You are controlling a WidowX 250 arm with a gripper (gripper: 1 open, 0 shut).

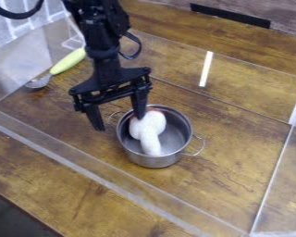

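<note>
A steel pot (178, 153) with two wire handles stands on the wooden table. Inside it lies a white object (148, 130) with a bulbous top and a narrow lower end, reddish at the back. My black gripper (118, 111) is open above the pot's back left, one finger near the white object's top and the other outside the pot's left side. Whether either touches anything is hard to tell.
A spoon with a yellow-green handle lies at the back left. Clear panels edge the work area. The table's front and right are mostly bare.
</note>
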